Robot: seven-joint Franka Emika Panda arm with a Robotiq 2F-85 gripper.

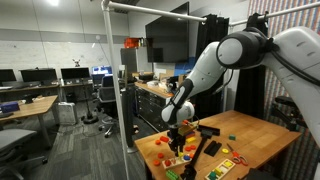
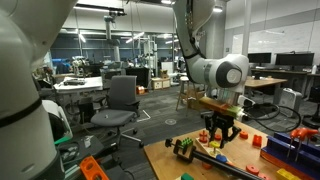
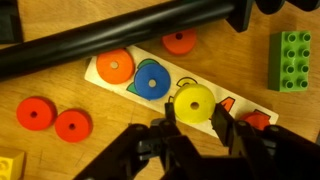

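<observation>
Between the fingertips of my gripper is a yellow disc, seen in the wrist view, and the fingers are closed on its near edge. Beneath or at the disc lies a pale wooden board with printed pictures. On the board's left part rest an orange disc and a blue disc. Toward its right end a red printed shape shows. Whether the yellow disc touches the board cannot be made out. In the second exterior view my gripper points down at the table.
A black bar runs close along the board's far side. Loose red discs lie left of it, another red disc beyond. A green block stands right, a yellow block lower left. Bare wood shows beyond the bar.
</observation>
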